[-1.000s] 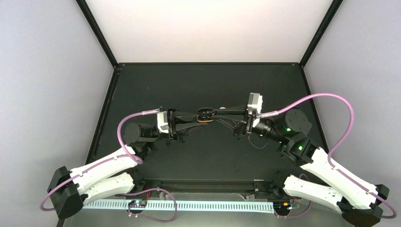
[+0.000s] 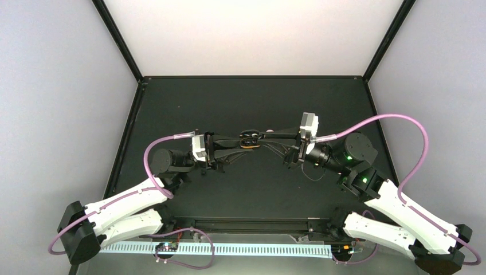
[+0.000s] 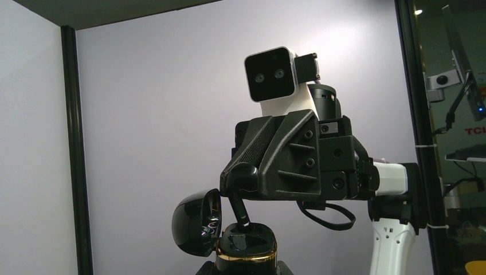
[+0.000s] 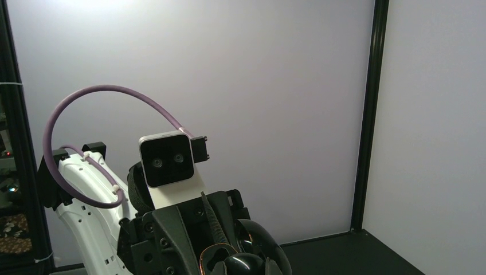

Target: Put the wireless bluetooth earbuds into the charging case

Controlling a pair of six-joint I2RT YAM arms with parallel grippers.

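Observation:
The black charging case [image 3: 246, 246] with a gold-edged rim is held upright by my left gripper [image 2: 243, 143], which is shut on it. Its glossy lid [image 3: 198, 223] stands open to the left in the left wrist view. Above the case, my right gripper [image 2: 262, 137] is shut on a black earbud [image 3: 244, 175]. The earbud's stem [image 3: 239, 211] slants down, its tip at the top of the case; how deep it sits cannot be told. In the right wrist view the earbud [image 4: 243, 263] is cut off by the lower edge, beside the case's open lid [image 4: 262, 240].
Both grippers meet above the middle of the dark table [image 2: 275, 195], which looks clear around them. Pale walls [image 2: 57, 114] close in the sides. A purple cable [image 2: 424, 137] loops up over the right arm.
Very little differs. The case has shifted slightly right in the top view, and the right gripper has moved by a tiny amount. Both grippers have kept their hold.

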